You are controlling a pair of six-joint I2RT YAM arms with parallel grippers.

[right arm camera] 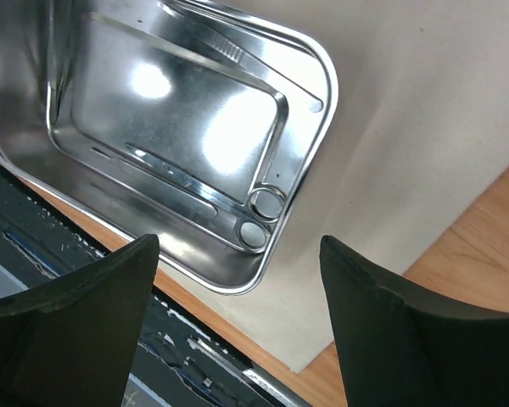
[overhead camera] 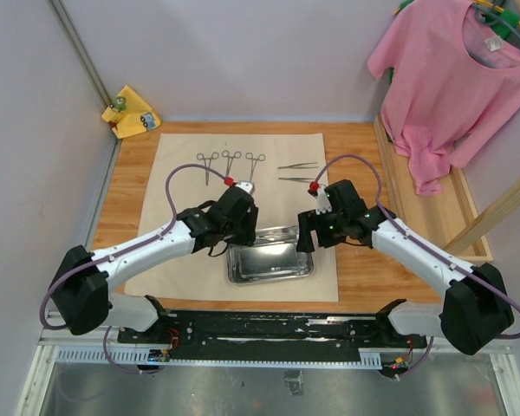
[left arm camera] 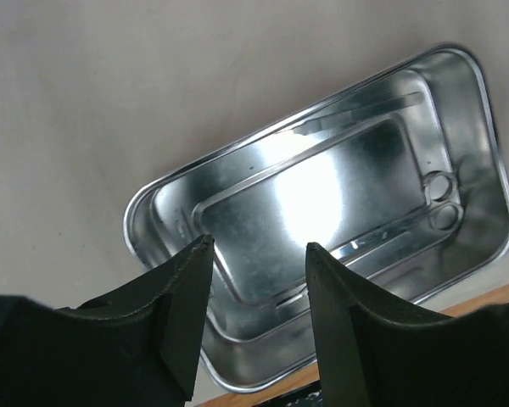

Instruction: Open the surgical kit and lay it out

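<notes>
The steel tray [overhead camera: 269, 260] lies on a beige cloth [overhead camera: 182, 277], holding a few instruments, among them ringed scissors [right arm camera: 267, 203] and tweezers [right arm camera: 170, 174]. My left gripper is open above the tray's left end, nothing between its fingers. My right gripper is open at the tray's right end, above it, empty. Three ringed instruments [overhead camera: 230, 160] lie in a row at the cloth's back, with two tweezers [overhead camera: 297, 165] to their right.
A wooden rack [overhead camera: 459, 243] with a pink shirt [overhead camera: 451, 78] stands at the right. A yellow cloth [overhead camera: 132, 113] sits back left. The cloth's front left is clear.
</notes>
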